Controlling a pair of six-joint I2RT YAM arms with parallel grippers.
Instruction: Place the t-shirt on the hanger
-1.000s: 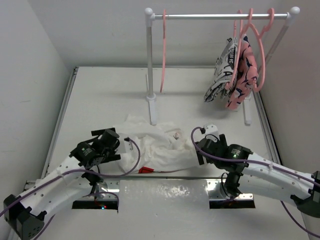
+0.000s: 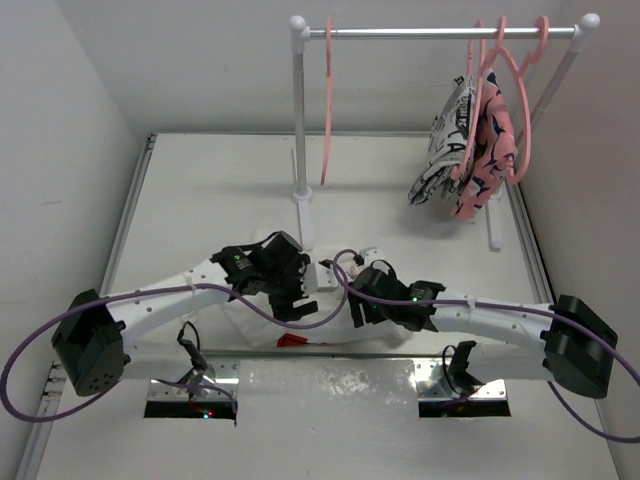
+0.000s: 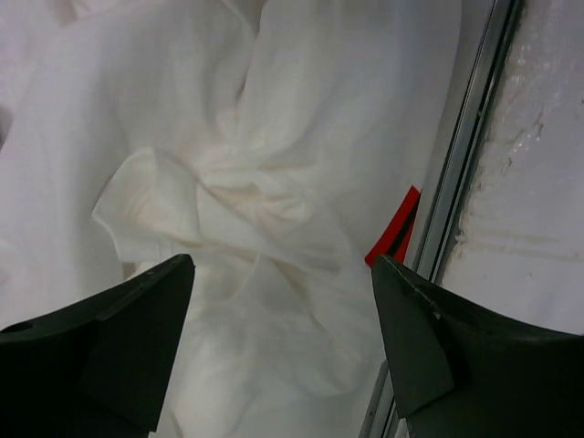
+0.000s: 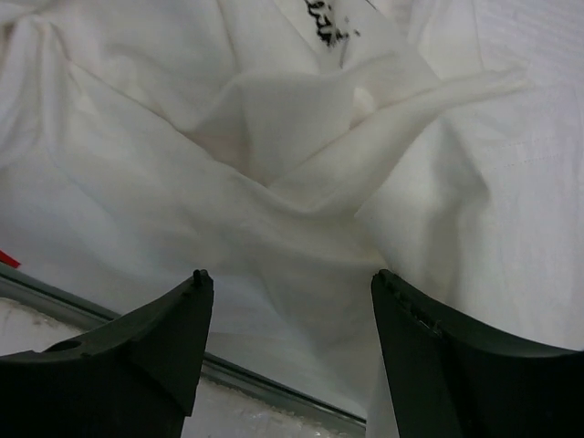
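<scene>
A rumpled white T-shirt [image 2: 250, 325] lies on the white board under the rack, filling both wrist views as loose folds [image 3: 228, 137], with some dark print [image 4: 324, 23] on it. My left gripper [image 2: 295, 305] is over the middle of the shirt, open, its fingers spread above the cloth [image 3: 283, 338]. My right gripper [image 2: 365, 310] is just to its right, also open over the folds [image 4: 292, 319]; whether it touches the cloth is unclear. A pink hanger [image 2: 327, 100] hangs empty on the left part of the rail.
The rail [image 2: 420, 33] spans the back. Several pink hangers with patterned garments [image 2: 490, 150] hang at the right. A metal edge [image 3: 456, 173] runs along the front of the board, near a red item [image 2: 290, 340]. The board is clear at the back left.
My left gripper has swung right from the shirt's left side to its middle. My right gripper has moved left over the shirt, so the two are now close together.
</scene>
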